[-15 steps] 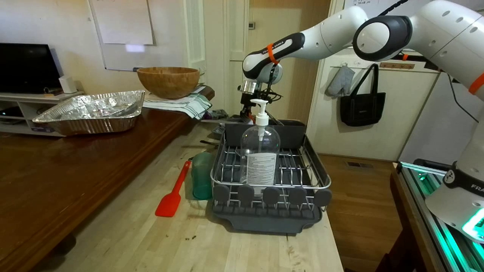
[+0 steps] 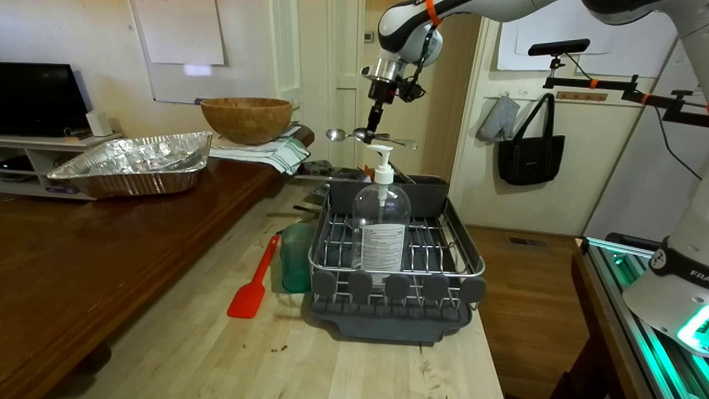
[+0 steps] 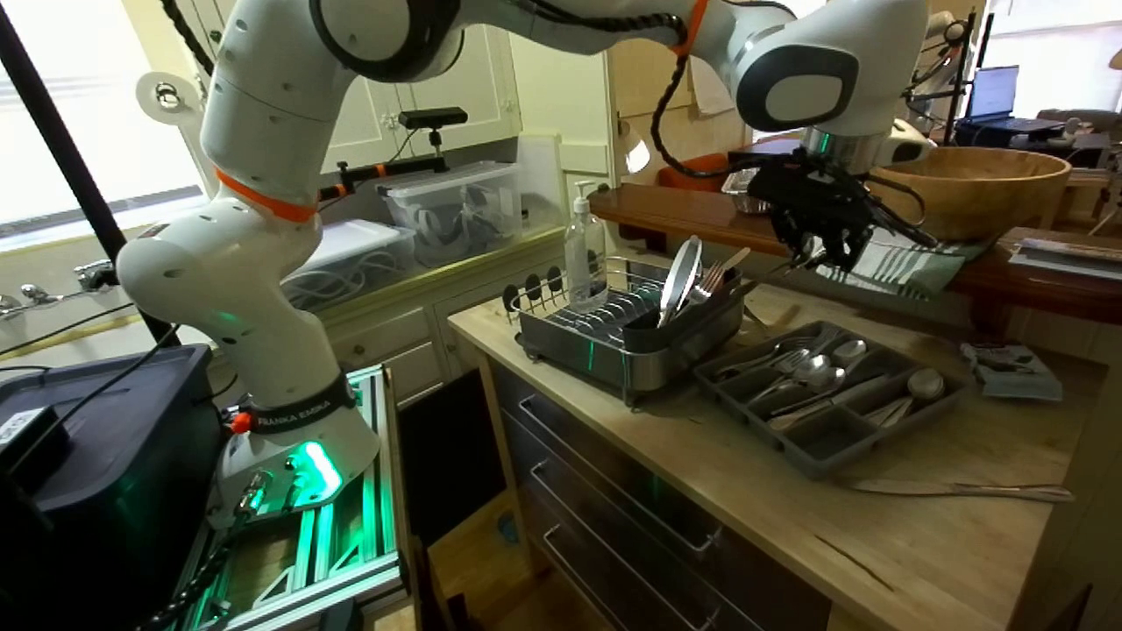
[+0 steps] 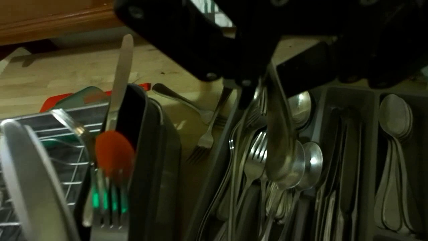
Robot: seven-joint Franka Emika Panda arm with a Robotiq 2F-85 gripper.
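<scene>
High behind the soap bottle in exterior view 1, my gripper (image 2: 370, 135) is shut on metal cutlery. A spoon bowl (image 2: 336, 135) sticks out to its left and slim metal ends (image 2: 402, 142) to its right; how many pieces it grips is hard to tell. In the wrist view a blurred metal piece (image 4: 279, 156) hangs from the dark fingers, above the cutlery tray (image 4: 371, 96). That grey tray holds forks, spoons and knives in separate compartments. From exterior view 2, the gripper (image 3: 836, 252) appears high above the counter, its grasp mostly hidden.
A dish rack (image 3: 589, 352) carries a pump bottle (image 3: 585, 252) and a holder with upright utensils. Two loose forks (image 4: 205, 140) lie between rack and tray. A knife (image 3: 962, 489) lies on the counter's near side. A red spatula (image 2: 249, 292) and green cup (image 2: 296, 258) sit beside the rack.
My gripper has risen from low behind the rack to well above it, shifting slightly right in exterior view 1. The cutlery in it now shows, where before the rack and bottle hid the fingers.
</scene>
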